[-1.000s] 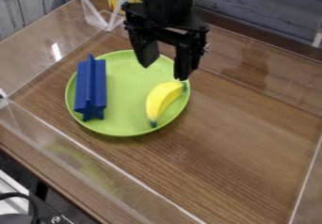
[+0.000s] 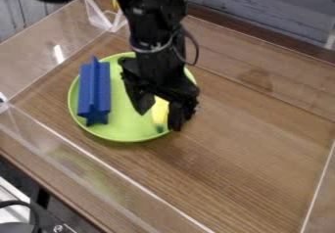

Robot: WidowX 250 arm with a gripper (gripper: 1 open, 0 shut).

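My black gripper [image 2: 160, 102] hangs low over the green plate [image 2: 124, 126], open, its fingers around the yellow banana [image 2: 160, 113], which is mostly hidden behind them. Whether the fingers touch it cannot be told. A blue bar-shaped object [image 2: 94, 90] lies on the left side of the plate.
The wooden table [image 2: 242, 149] is clear to the right and front. A grey wall [image 2: 268, 12] runs along the back. A yellow object [image 2: 114, 4] is partly hidden by the arm at the back left. A cable lies at the lower left corner.
My gripper has come down and toward the camera, from above the back of the plate onto the banana, which it now largely covers.
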